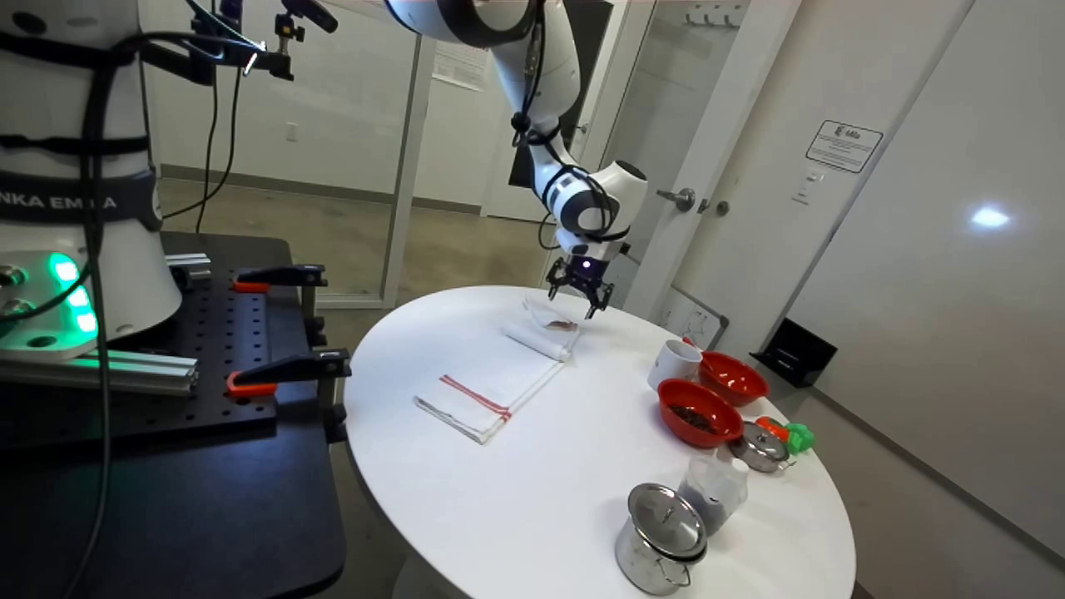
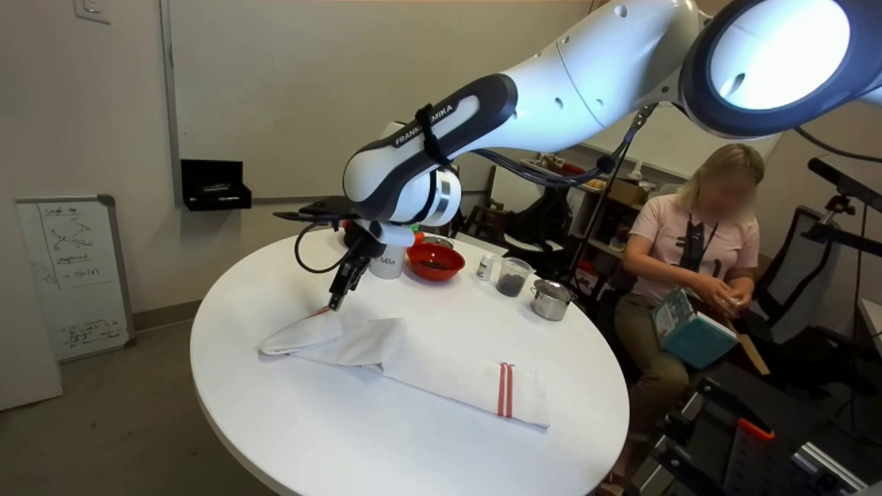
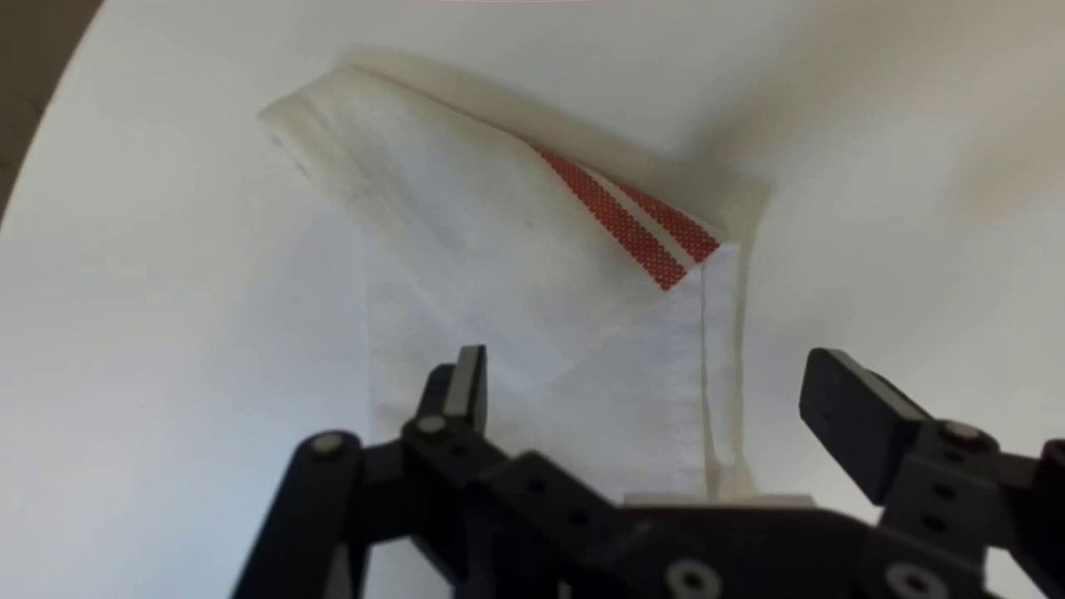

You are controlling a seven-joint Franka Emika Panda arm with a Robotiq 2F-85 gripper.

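A white towel with red stripes [image 1: 494,384] lies stretched across the table, its far end folded over and rumpled. In the wrist view the folded end of the towel [image 3: 519,269] shows a striped corner turned up toward the right. My gripper stands open above this end, one finger over the cloth and the other over bare table to its right. Nothing is between the fingers. From exterior view 1 the gripper [image 1: 577,308] appears at the table's far side, near the towel's folded end; exact height is hard to judge.
On the white round table [image 1: 429,479] stand a white mug [image 1: 671,363], a red bowl with dark contents [image 1: 699,413], another red bowl [image 1: 734,378], a lidded steel pot [image 1: 659,544] and a clear container [image 1: 715,489]. A seated person [image 2: 694,240] is beyond the table.
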